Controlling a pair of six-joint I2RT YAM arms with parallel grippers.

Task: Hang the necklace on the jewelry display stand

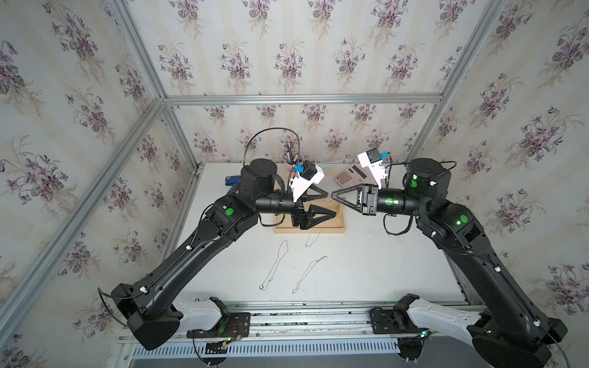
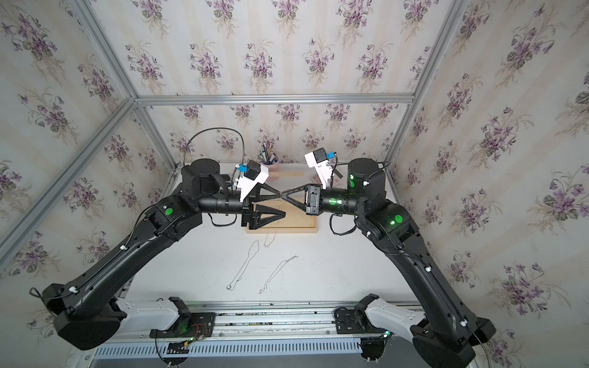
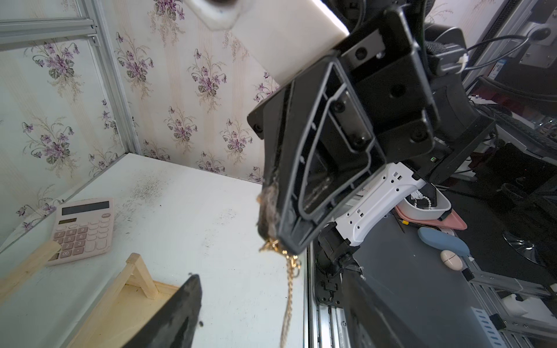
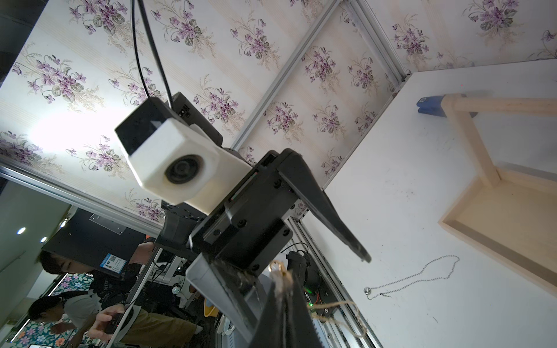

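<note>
A gold necklace (image 3: 289,290) hangs from the fingertips of my right gripper (image 1: 333,196), which is shut on it, above the wooden display stand (image 1: 309,230). Facing it from the left, my left gripper (image 1: 328,204) is open, its fingers apart, a little away from the chain. In the left wrist view the chain drops between the left gripper's blurred fingers. Two silver necklaces (image 1: 273,263) (image 1: 309,273) lie on the table in front of the stand.
A pink calculator (image 3: 84,229) lies behind the stand to the right, with a blue object (image 4: 429,104) at the back left and a pen holder (image 2: 268,160) at the back. The front and right of the white table (image 1: 398,257) are mostly clear.
</note>
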